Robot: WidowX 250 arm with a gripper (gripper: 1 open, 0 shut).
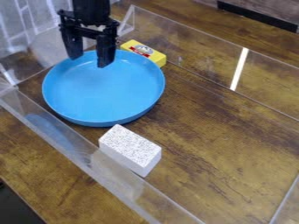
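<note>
My black gripper (pixel 89 54) hangs at the top left over the back of a blue round plate (pixel 103 92), its two fingers apart and open, with nothing seen between them. A yellow box with a red label (pixel 146 52) lies just behind the plate, to the gripper's right. A white speckled block (pixel 129 150) lies in front of the plate, apart from it.
Clear plastic walls run along the left and back and down the right side of the wooden table (pixel 216 140). The middle and right of the table are bare.
</note>
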